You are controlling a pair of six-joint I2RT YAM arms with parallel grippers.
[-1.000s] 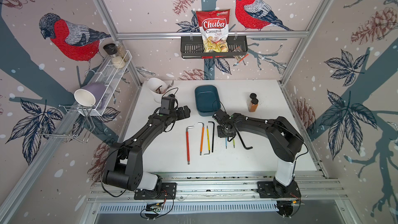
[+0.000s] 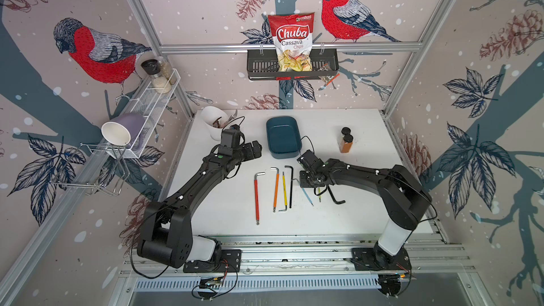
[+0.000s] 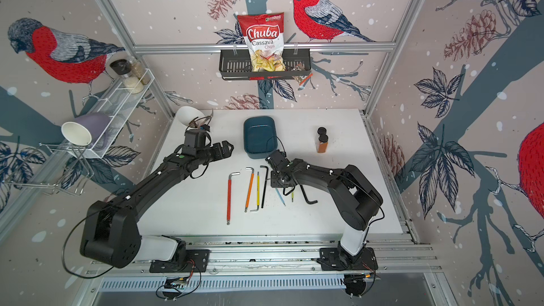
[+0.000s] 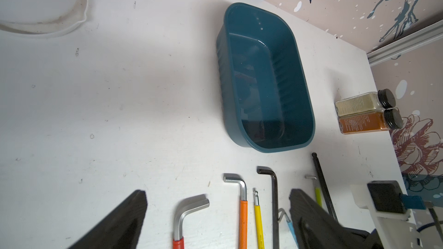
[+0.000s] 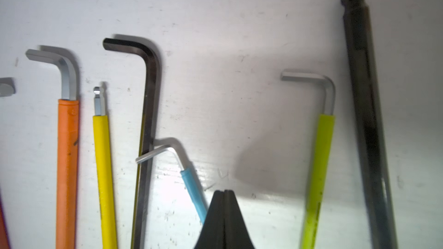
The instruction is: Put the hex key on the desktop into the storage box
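Note:
Several hex keys lie on the white desktop: a red one (image 2: 256, 198), an orange one (image 5: 67, 166), a yellow one (image 5: 105, 175), a black one (image 5: 148, 92), a small blue one (image 5: 193, 193), a yellow-green one (image 5: 319, 170) and a thick black one (image 5: 366, 110). The blue key lies slanted, its bent end crossing the long black key. Its handle runs behind my right gripper, which is shut with nothing showing between the fingertips. The dark teal storage box (image 4: 256, 78) looks empty. My left gripper hangs open left of the box, its fingers wide apart.
Two spice jars (image 4: 364, 113) stand right of the box. A white container (image 2: 214, 121) is at the back left, near the left arm. Desktop left of the red key is clear, as is the stretch between box and jars.
My right gripper has shifted slightly right. Its fingers have missed the small blue key and closed on nothing. The blue key, upright in the picture before, now slants, its lower end further right. The left arm has barely moved.

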